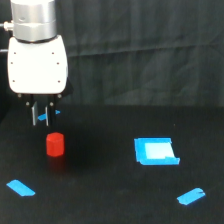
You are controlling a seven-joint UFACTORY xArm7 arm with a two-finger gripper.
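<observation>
A small red cylinder-like object (55, 145) stands upright on the dark surface at the left. My gripper (41, 118) hangs above and slightly left of it in the picture, its two thin fingers apart with nothing seen between them. How far it is from the red object in depth is unclear. Blue tape frames a white square (158, 151) on the surface to the right; no object lies on that square.
Blue tape strips lie at the front left (20, 188) and front right (191, 196). Another bit of blue tape (55, 113) shows behind the gripper. A dark curtain (140, 55) closes off the back. The surface between the red object and the square is clear.
</observation>
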